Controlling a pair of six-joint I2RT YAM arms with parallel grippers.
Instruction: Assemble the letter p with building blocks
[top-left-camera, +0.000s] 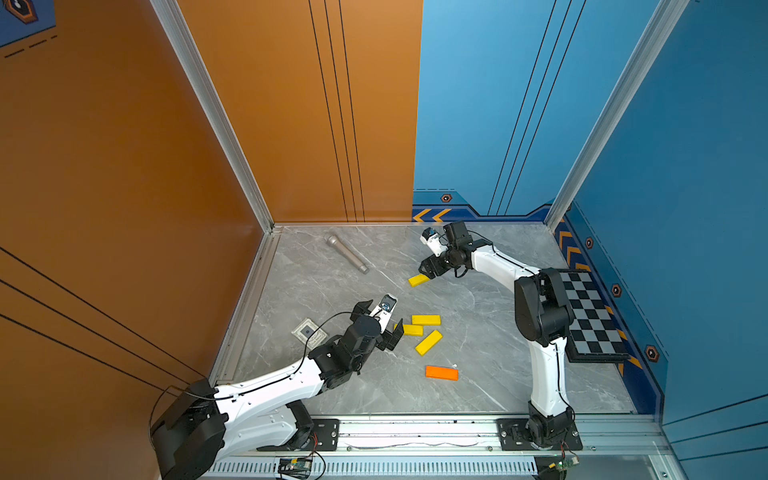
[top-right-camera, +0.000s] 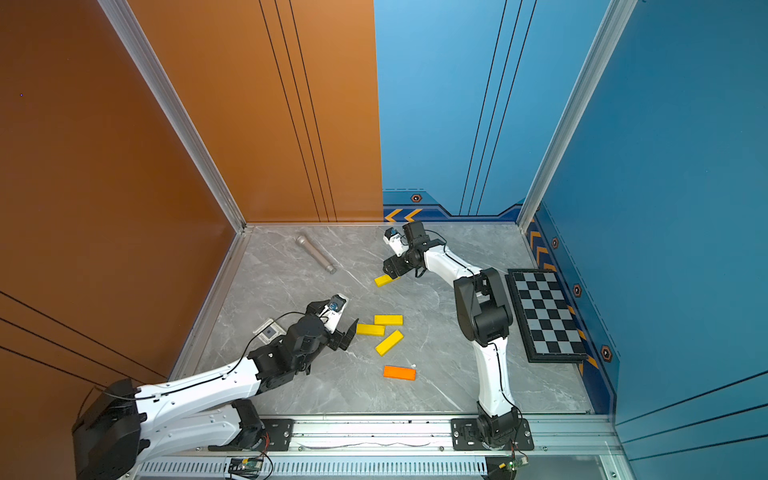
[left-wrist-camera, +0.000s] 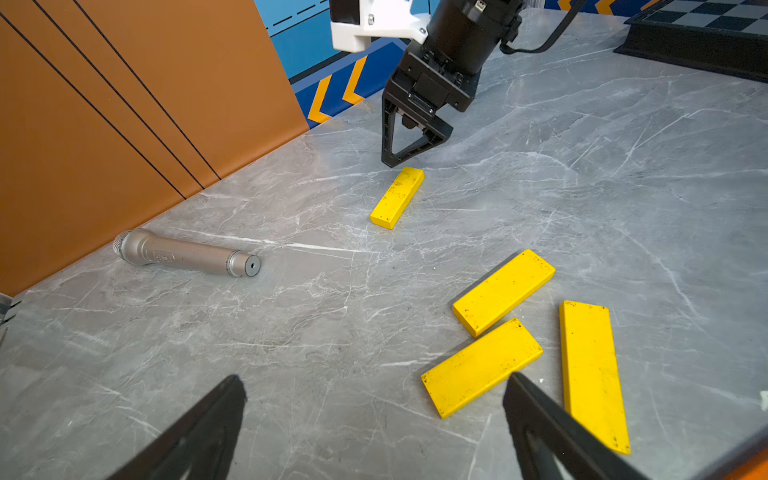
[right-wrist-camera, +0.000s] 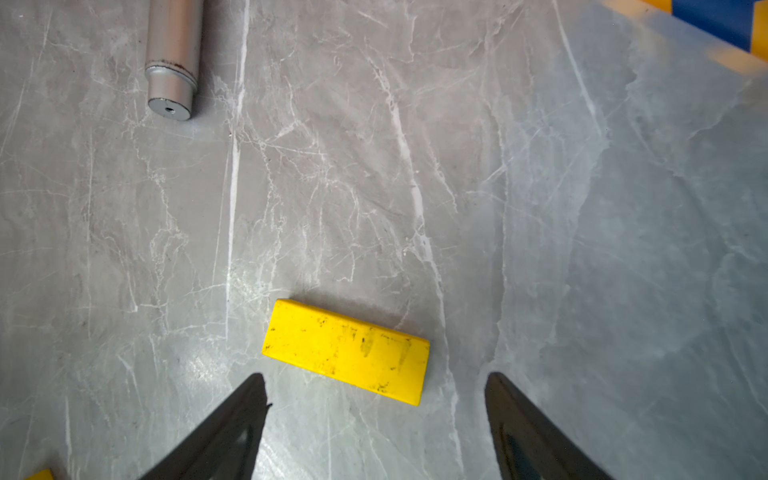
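A lone yellow block (right-wrist-camera: 346, 350) lies on the table just ahead of my right gripper. That gripper's fingers stand apart, and nothing is between them. Three more yellow blocks lie in a loose group in the left wrist view: an upper one (left-wrist-camera: 504, 292), a middle one (left-wrist-camera: 481, 367) beside it, and a slanted one (left-wrist-camera: 593, 374) to the right. My left gripper is open and empty, and its right finger overlaps the group in that view. Nearer the front edge rests an orange block (top-left-camera: 441, 373).
A microphone (top-left-camera: 348, 253) lies toward the back left. Behind the left arm is a small white-framed object (top-left-camera: 309, 333), partly hidden. The checkered board (top-right-camera: 547, 314) occupies the right side. Bare table shows right of the yellow group.
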